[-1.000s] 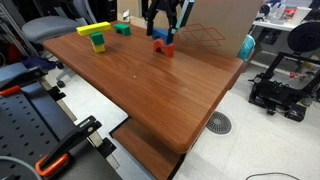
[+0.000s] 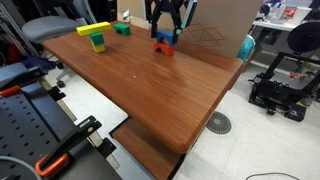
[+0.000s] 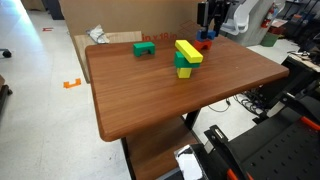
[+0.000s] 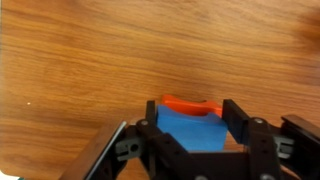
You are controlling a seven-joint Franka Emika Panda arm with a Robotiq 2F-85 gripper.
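Observation:
A blue block (image 4: 195, 130) sits between the fingers of my gripper, which is shut on it. Directly under or just behind it lies a red block (image 2: 163, 49) on the wooden table, its far edge showing past the blue one in the wrist view. From the side, the blue block (image 2: 165, 37) appears right over the red one. Whether the two touch cannot be told. Most of the red block is hidden from the wrist camera.
Toward the other end of the table stands a stack of yellow and green blocks (image 3: 186, 58), with a long yellow piece on top. A separate green block (image 3: 144, 48) lies near the back edge. The table (image 2: 170, 100) in front of the red block is bare.
Over the last second the blue block and gripper have shifted slightly right and down in exterior view 1, over the red block. The stack and green block have stayed put.

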